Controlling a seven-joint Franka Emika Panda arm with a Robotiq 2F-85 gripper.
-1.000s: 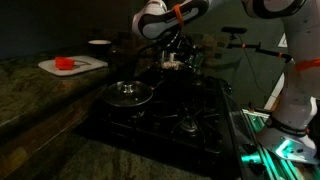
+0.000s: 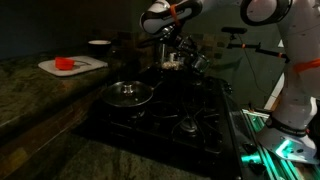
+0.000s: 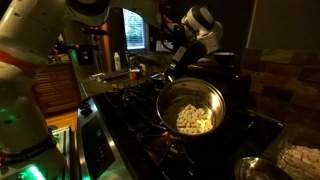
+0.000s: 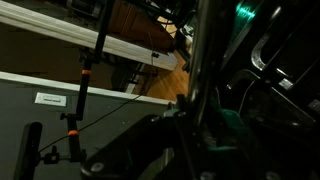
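Note:
In exterior view 2 a shiny metal pot is tilted toward the camera, with pale pieces lying inside it. My gripper sits behind the pot's upper rim, and it appears shut on the pot's handle; the exact contact is dark. Exterior view 1 has the gripper above the far end of the stove, with the pot hard to make out. A dark, long shape, probably the handle, runs up from between the fingers in the wrist view.
The black stovetop fills the middle. On its left is a covered pan. A red object rests on a white board on the counter. In exterior view 2 a tray of pale pieces stands at the right edge.
My arm's wrist has shifted a little to the right in exterior view 1 and tilted slightly. The covered pan and the board stay where they were.

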